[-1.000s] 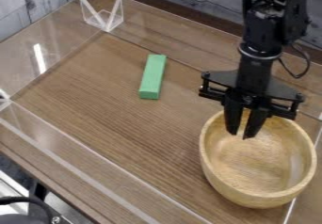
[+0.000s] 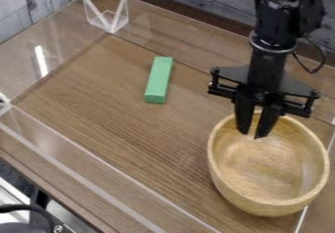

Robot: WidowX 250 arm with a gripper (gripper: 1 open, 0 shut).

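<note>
My black gripper [image 2: 263, 121] hangs over the back rim of a light wooden bowl [image 2: 268, 178] at the lower right, its fingertips pointing down at the bowl's upper part. Whether the fingers are open or shut, or hold anything, is hard to tell from this view. A green rectangular block [image 2: 159, 79] lies on the wooden table to the left of the gripper, apart from it.
The brown wooden table [image 2: 105, 129] is mostly bare to the left and front. A clear plastic piece [image 2: 108, 14] stands at the back left. Dark cables and grey edging border the table.
The gripper has shifted only slightly over the bowl's back rim. The bowl and green block look unmoved.
</note>
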